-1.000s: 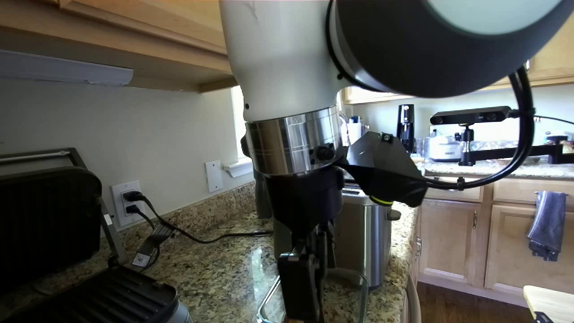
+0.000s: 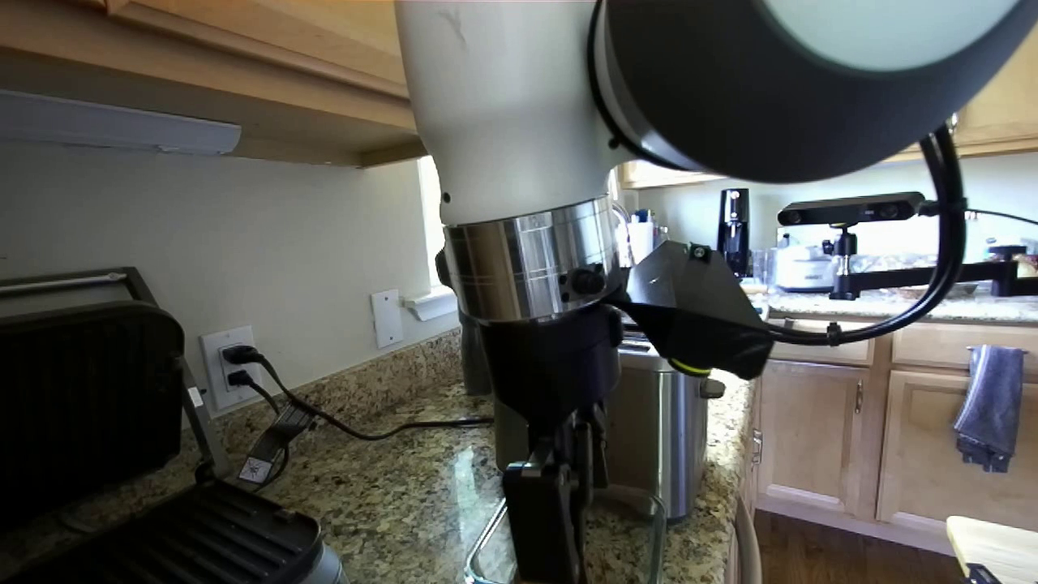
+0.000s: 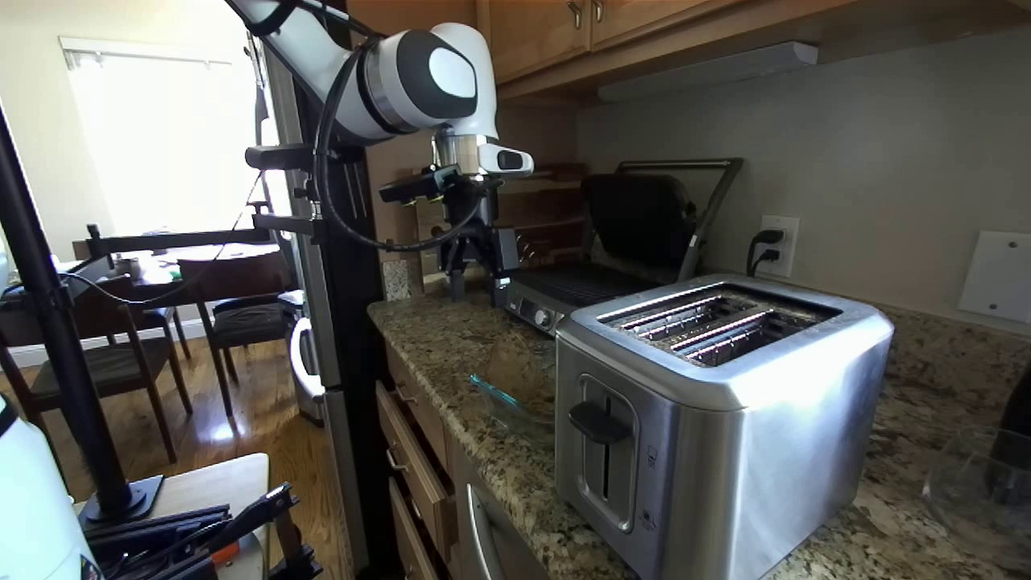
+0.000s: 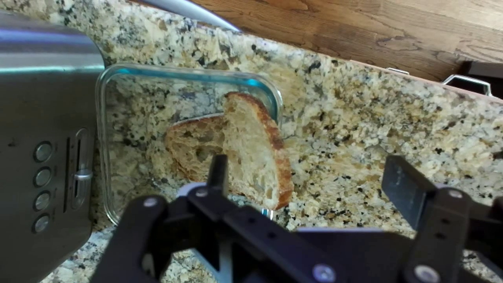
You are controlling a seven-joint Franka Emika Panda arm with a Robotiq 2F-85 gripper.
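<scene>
Two slices of bread, a nearer one [image 4: 252, 151] leaning over a second one [image 4: 195, 141], rest in a clear glass container [image 4: 106, 155] on the counter. The nearer slice's crust reaches the container's right side. My gripper is open above the counter; its left finger [image 4: 218, 172] overlaps the bread in the wrist view, and the right finger [image 4: 405, 188] is over bare granite. Nothing is held. Exterior view 1 has the gripper [image 2: 555, 545] pointing down over the container; how far above the bread it is, I cannot tell.
Right beside the container stands a steel toaster [image 3: 667, 425] with empty-looking slots. An open contact grill [image 3: 580, 280] stands at the far end, its cord running to a wall outlet [image 2: 230, 365]. Cabinets hang overhead. Bare granite lies to the container's right in the wrist view.
In exterior view 1 the arm and gripper sit very slightly lower than a second ago. The container, toaster and grill have not moved.
</scene>
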